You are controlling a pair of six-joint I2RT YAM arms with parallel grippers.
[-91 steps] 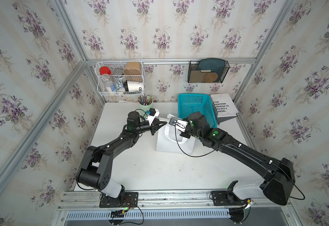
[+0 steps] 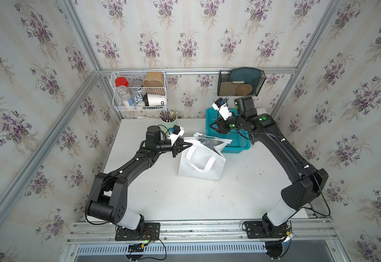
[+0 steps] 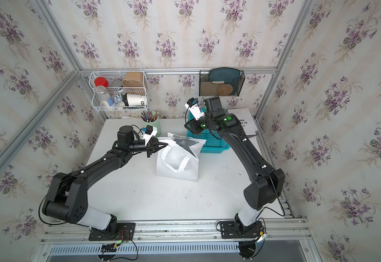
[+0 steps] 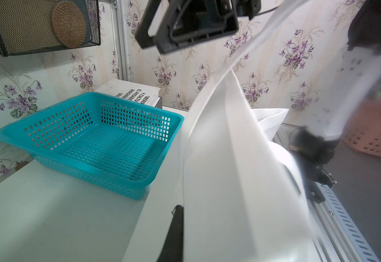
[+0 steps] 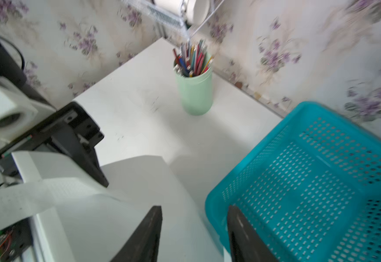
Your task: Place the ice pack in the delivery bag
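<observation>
The white delivery bag [image 2: 203, 163] stands mid-table, its mouth showing a grey lining, with a white strap loop [image 2: 210, 163] on its front. At the bag's upper left edge, my left gripper [image 2: 187, 144] is shut on its thin white material. My right gripper [image 2: 216, 127] is raised behind the bag, near the basket. In the right wrist view its fingers [image 5: 152, 231] stand apart, with pale bag surface visible between them; whether they grip anything is unclear. No ice pack can be made out, and much of the bag's inside is hidden.
Behind the bag on the right, a teal basket [image 4: 107, 144] looks empty in the left wrist view. A green pencil cup [image 5: 194, 93] stands at the back, and a white book [image 4: 127, 92] lies to the right of the basket. The front of the table is clear.
My right gripper has risen from over the bag's mouth and moved back toward the basket. The bag's right rim now flares farther outward. The left gripper has stayed nearly still.
</observation>
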